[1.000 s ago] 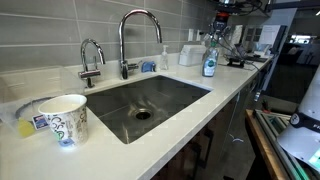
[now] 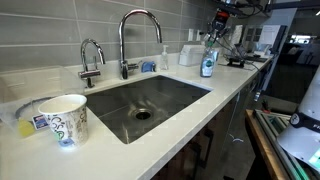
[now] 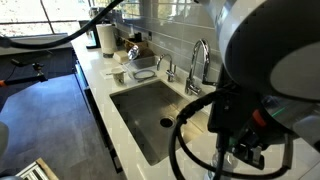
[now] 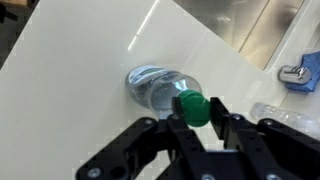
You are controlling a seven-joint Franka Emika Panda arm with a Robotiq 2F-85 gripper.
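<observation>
A clear container with a blue label [image 2: 208, 66] stands on the counter at the far right of the sink. From above, the clear container [image 4: 152, 88] shows just ahead of my fingertips. Between the fingers of my gripper is a green round-ended item [image 4: 191, 108], and the fingers are shut on it. The item overlaps the container's near rim in this view, so I cannot tell whether they touch. My gripper [image 2: 214, 36] is directly over the container in exterior view 1.
The sink basin [image 2: 143, 108] with its tall faucet [image 2: 123, 45] lies left of the container. A patterned white cup [image 2: 66, 122] stands at the near left. In the wrist view a clear bottle [image 4: 283, 118] lies or stands at the right, beside a blue item [image 4: 308, 72].
The gripper appears about as high over the container as before. Less green shows at the container's top. The cup and sink area look the same.
</observation>
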